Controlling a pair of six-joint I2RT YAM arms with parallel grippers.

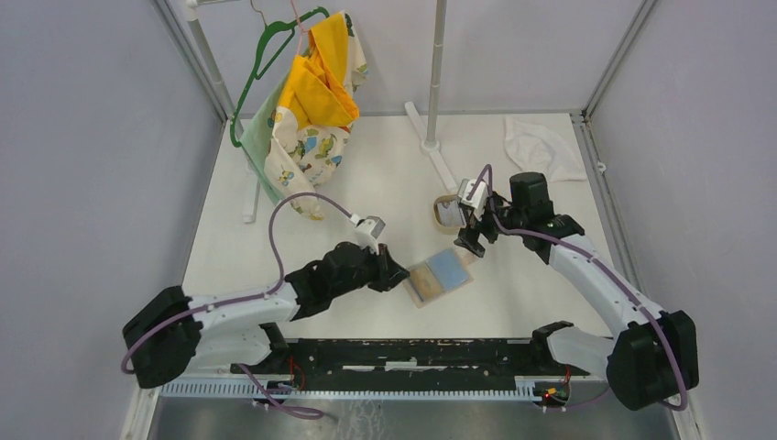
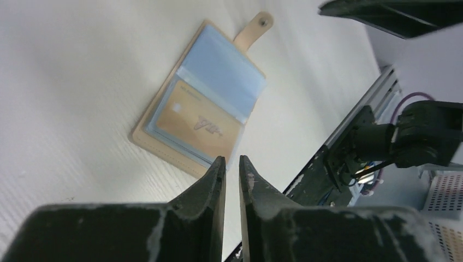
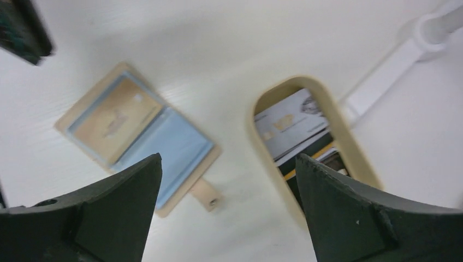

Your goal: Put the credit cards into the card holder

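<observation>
The card holder (image 1: 438,276) lies open and flat on the table. In the left wrist view, one side shows a tan card (image 2: 199,120) behind a clear window and the other a light-blue pocket (image 2: 221,71); a strap with a snap (image 2: 254,30) sticks out. My left gripper is beside the tan side, fingers slightly apart, nothing between them. My right gripper is wide open and empty above the table, between the holder and a tan basket (image 3: 255,128). Inside the basket lie a white card (image 3: 292,123) and dark cards, partly hidden by the right finger.
Behind the basket stands a white pole with a flat foot (image 1: 431,147). A white cloth (image 1: 543,149) lies at the back right. Patterned cloth on a green hanger (image 1: 266,60) hangs at the back left. The table left of the holder is clear.
</observation>
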